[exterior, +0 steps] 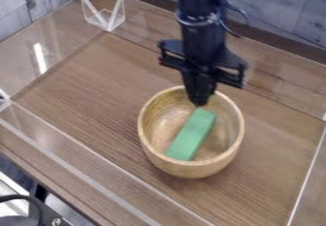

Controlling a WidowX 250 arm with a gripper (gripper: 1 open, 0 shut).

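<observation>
A dark robot gripper (201,94) reaches down from the top centre of the camera view, its tip just above the back rim of a round tan bowl (156,150). Inside the bowl lies a green oblong object (192,134), apart from the gripper. Whether the fingers are open or shut cannot be made out.
The wooden table (76,106) is clear to the left and to the lower right of the bowl. A clear plastic piece (105,15) stands near the upper left edge.
</observation>
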